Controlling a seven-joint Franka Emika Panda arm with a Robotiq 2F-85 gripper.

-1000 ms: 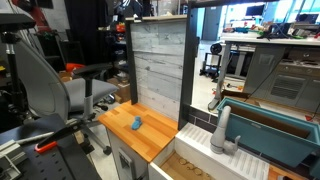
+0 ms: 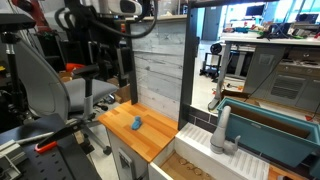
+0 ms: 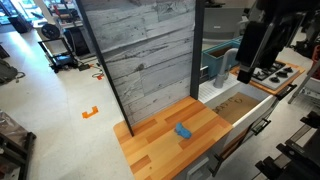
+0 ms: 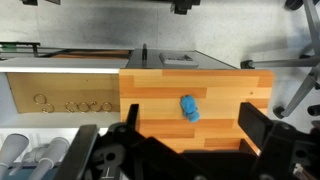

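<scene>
A small blue object (image 2: 137, 123) lies on a light wooden board (image 2: 150, 140). From above, in the wrist view, the blue object (image 4: 189, 107) sits near the board's middle. My gripper stands open, one dark finger on either side of the blue object in that view, with nothing held. Both exterior views show the gripper (image 2: 107, 72) well above the board. In the second exterior view the blue object (image 3: 182, 131) lies clear of the gripper (image 3: 257, 78).
Beside the board is an open white drawer (image 4: 67, 70) holding several small rings. Whitish bottle-like things (image 2: 222, 130) and a teal bin (image 2: 265, 125) stand beyond it. An upright whitewashed panel (image 2: 158, 65) rises behind the board, with a black post at its edge.
My arm and gripper have come in from the upper left to hang above and left of the board. The blue object has not moved.
</scene>
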